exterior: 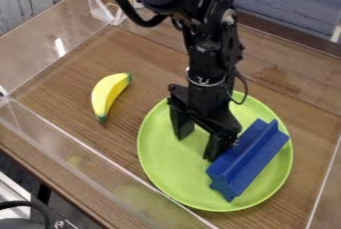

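Note:
A black robot arm reaches down from the top centre, its gripper (197, 135) low over a round green plate (167, 168). The two dark fingers are spread apart, one at the left over the plate and one beside a blue block (245, 161) with a raised ridge, lying on the plate's right half. Only the green plate shows between the fingers. A yellow banana (110, 96) lies on the wooden surface left of the plate.
Clear plastic walls edge the wooden table (80, 133) on the left and front. Bare wood lies behind and right of the plate. A black cable is at the lower left.

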